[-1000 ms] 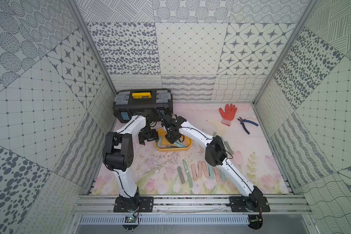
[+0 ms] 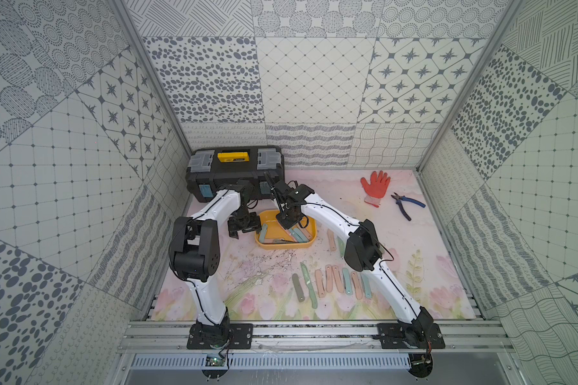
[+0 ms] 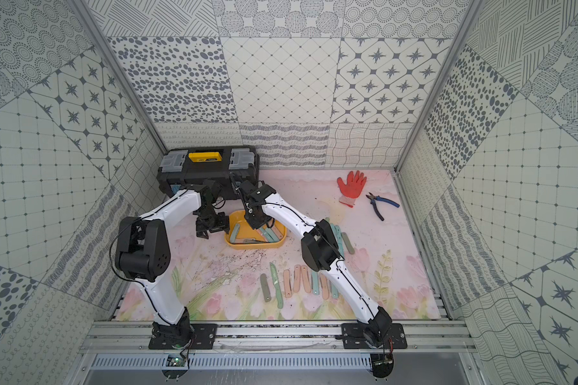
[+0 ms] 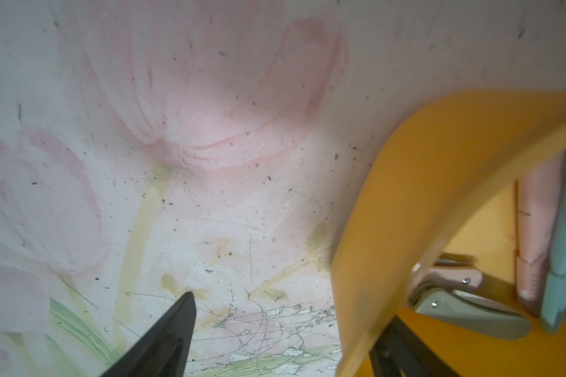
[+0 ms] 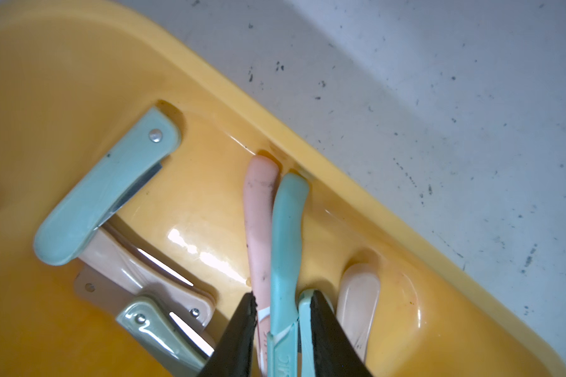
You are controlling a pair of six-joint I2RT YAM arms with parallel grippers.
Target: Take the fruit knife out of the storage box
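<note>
Several folding fruit knives with pastel handles lie in the yellow storage box (image 2: 258,238). My right gripper is just above a long teal knife (image 5: 286,238), which lies against a pink knife (image 5: 257,220). My left gripper stands part open at the box's left end, its right finger behind the yellow rim (image 4: 383,220) in the left wrist view.
A black toolbox (image 2: 234,170) stands behind the box. A red glove (image 2: 375,186) and pliers (image 2: 406,205) lie back right. Rows of more knives (image 2: 329,278) lie on the table at front and right.
My right arm and gripper have moved slightly up and back in the top left view. The left arm looks unchanged.
</note>
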